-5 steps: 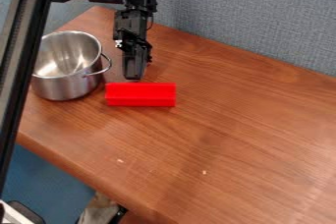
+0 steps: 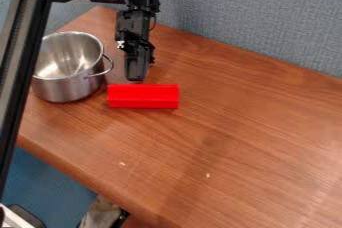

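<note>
A steel pot (image 2: pixel 63 79) with side handles stands at the left of the wooden table. A red rectangular block (image 2: pixel 143 96) lies just to its right. My black gripper (image 2: pixel 135 70) points down behind the block, close to the pot's right handle; whether it is open or shut is hard to make out, and nothing can be clearly seen in it.
The wooden table (image 2: pixel 247 152) is clear across the middle and right. A grey partition (image 2: pixel 254 17) runs along the back. The table's front-left edge drops to a blue floor, and part of the black arm crosses the left side.
</note>
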